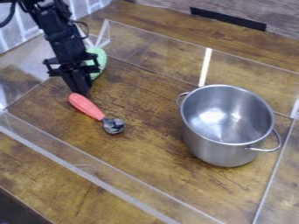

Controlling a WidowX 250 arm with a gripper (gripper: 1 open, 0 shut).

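Observation:
The black gripper [72, 74] hangs at the upper left, in front of a pale green round object [96, 61] that it partly hides. Its fingers look closer together, but whether anything is between them is unclear. Just below it lies an ice-cream scoop with a pink handle [86, 107] and a metal head [114, 125], pointing down to the right.
A large steel pot [228, 122] with two side handles stands on the right of the wooden table [152, 175]. The middle and lower part of the table are mostly bare.

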